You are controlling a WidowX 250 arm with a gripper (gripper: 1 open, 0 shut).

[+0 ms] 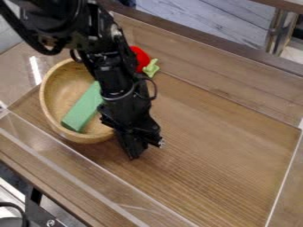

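My black gripper (pixel 133 142) hangs low over the wooden table, just at the right side of a tan bowl (pixel 56 87). Its tip is dark and small; it looks shut, with nothing visible between the fingers. A green block (pixel 81 108) lies inside the bowl, partly hidden behind the arm.
A red object (pixel 141 56) with a pale green part (pixel 151 68) sits at the back, behind the arm. The right and front of the wooden table (pixel 219 151) are clear. A raised wooden edge runs along the back right.
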